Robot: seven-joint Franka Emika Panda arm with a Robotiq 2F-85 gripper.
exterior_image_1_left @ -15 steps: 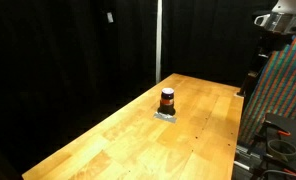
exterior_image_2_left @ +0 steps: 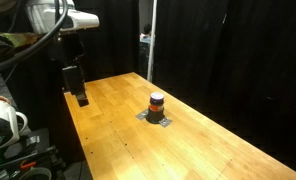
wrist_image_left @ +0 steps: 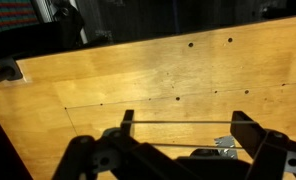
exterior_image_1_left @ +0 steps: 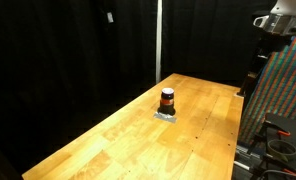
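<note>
A dark cylinder with a white top and red-orange band [exterior_image_1_left: 167, 101] stands upright on the wooden table, with a flat silvery piece [exterior_image_1_left: 165, 117] at its base. The second exterior view also shows the cylinder [exterior_image_2_left: 156, 106] near the table's middle. High over the far end of the table hangs my gripper [exterior_image_2_left: 81, 98], well apart from the cylinder. Its two black fingers are spread wide in the wrist view, where the gripper has no object between them, only thin lines crossing the gap. Part of the silvery piece [wrist_image_left: 226, 142] shows behind the right finger; the cylinder is mostly hidden there.
Around the cylinder the wooden table [exterior_image_1_left: 108, 145] is bare. A pale upright pole [exterior_image_1_left: 159, 45] rises behind it, in front of black curtains. Off the table's right edge is dark equipment with cables [exterior_image_1_left: 281, 148].
</note>
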